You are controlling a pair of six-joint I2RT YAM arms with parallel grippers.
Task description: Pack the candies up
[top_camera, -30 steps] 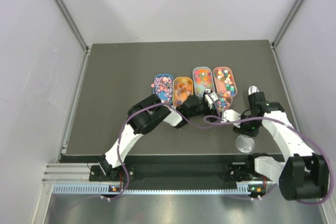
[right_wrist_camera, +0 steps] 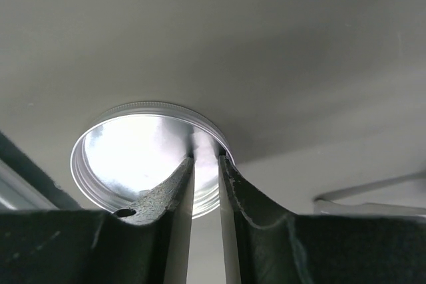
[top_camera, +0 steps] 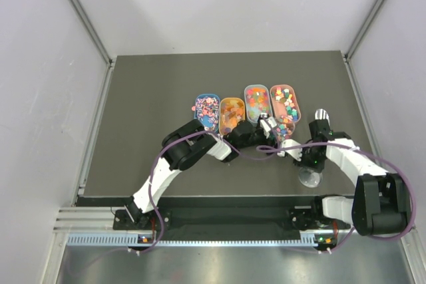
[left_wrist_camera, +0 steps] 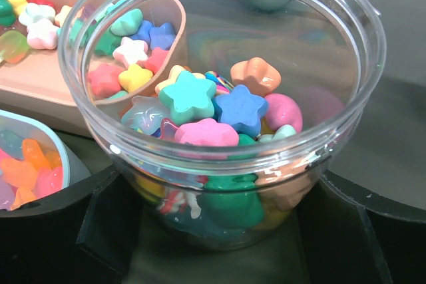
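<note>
A clear round jar (left_wrist_camera: 229, 221) holds several star-shaped and round candies (left_wrist_camera: 239, 108); its mouth is uncovered. My left gripper stands around its lower wall, part open, with one finger at each side. A round silver lid (right_wrist_camera: 143, 157), also seen in the top view as a shiny disc (top_camera: 309, 177), lies flat on the table near the front edge. Just above its right part is my right gripper, open by a narrow gap. The fingertips overlap the lid in the right wrist view; whether they touch it cannot be told.
Four trays of sweets stand behind the jar: blue (top_camera: 208, 114), orange (top_camera: 231, 112), light blue (top_camera: 258, 102) and pink (top_camera: 285, 103). A shiny ridged metal thing (top_camera: 322, 115) is right of the pink tray. The left and back of the table (top_camera: 146, 111) are clear.
The right arm has moved left in the top view, its gripper bringing the lid down to the table and letting it go. The left arm, jar and trays look unmoved.
</note>
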